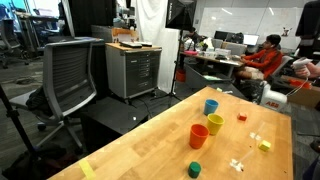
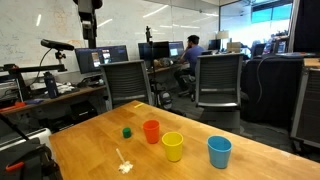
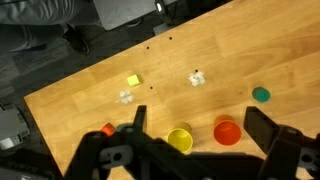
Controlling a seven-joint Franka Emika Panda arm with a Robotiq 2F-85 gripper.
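In the wrist view my gripper is open high above the table, nothing between its fingers. A yellow cup and a red cup appear near the lower edge, partly covered by the gripper. A green round object lies to the right; a yellow block and a red block are to the left. The blue cup stands behind the yellow cup in exterior view 1; the gripper hides it from the wrist camera. All three cups look upright in exterior view 2.
Small white pieces lie flat on the wooden table. Much of its surface is bare. Chairs stand along one side, and a person sits farther back.
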